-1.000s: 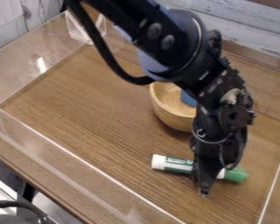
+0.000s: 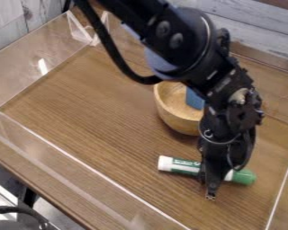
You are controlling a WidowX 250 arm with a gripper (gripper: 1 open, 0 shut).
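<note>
My black gripper (image 2: 214,180) reaches down at the lower right, over a white and green tube (image 2: 179,165) lying on the wooden table, its green end (image 2: 243,177) to the right. The fingers are shut around the tube's middle, which they partly hide.
A wooden bowl (image 2: 173,107) with a blue object (image 2: 194,98) in it stands behind the gripper, partly hidden by the arm. The left half of the table (image 2: 80,108) is clear, with clear plastic edging along its sides.
The gripper has shifted very slightly up and right; the tube lies in nearly the same place.
</note>
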